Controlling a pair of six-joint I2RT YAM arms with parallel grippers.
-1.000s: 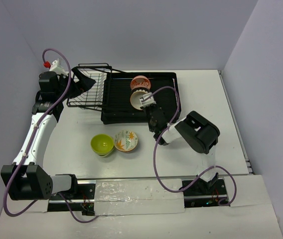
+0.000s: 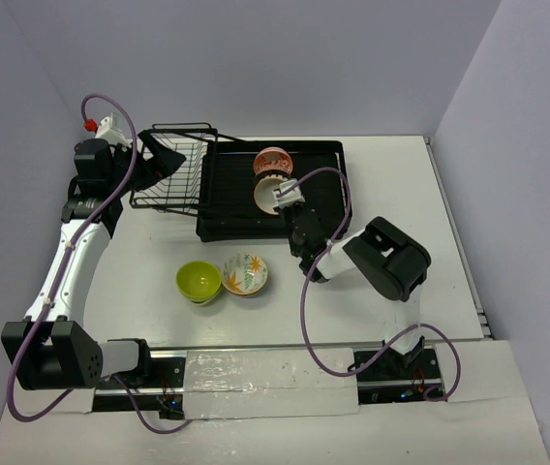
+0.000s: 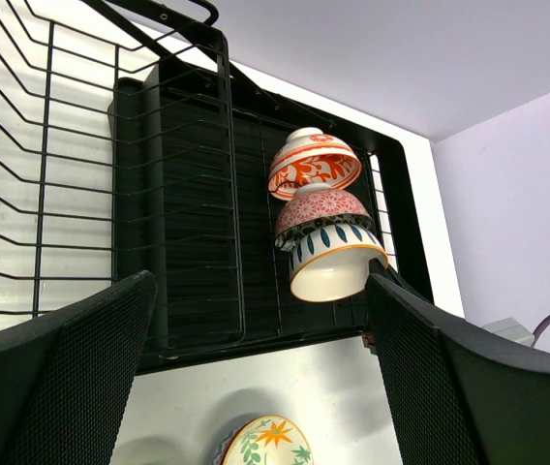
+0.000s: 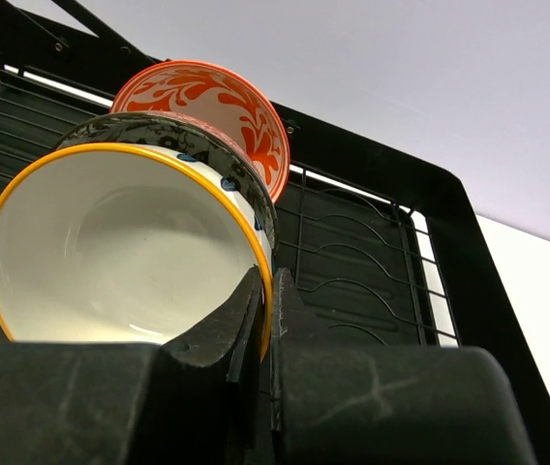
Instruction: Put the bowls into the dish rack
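Three bowls stand tilted in a row in the black dish rack [image 2: 229, 174]: an orange-patterned bowl [image 3: 309, 172], a pink-and-dark bowl [image 3: 319, 208] and a white bowl with orange rim [image 4: 110, 242] at the front. My right gripper is shut on the white bowl's right rim. My left gripper [image 2: 164, 160] is open and empty above the wire shelf at the rack's left. On the table lie a green bowl [image 2: 198, 279] and a floral bowl [image 2: 245, 270], each apparently with another bowl beneath.
The wire shelf [image 3: 43, 160] extends left of the rack. Walls [image 2: 493, 194] bound the table on the back and sides. The table's front middle and right are mostly clear around my right arm.
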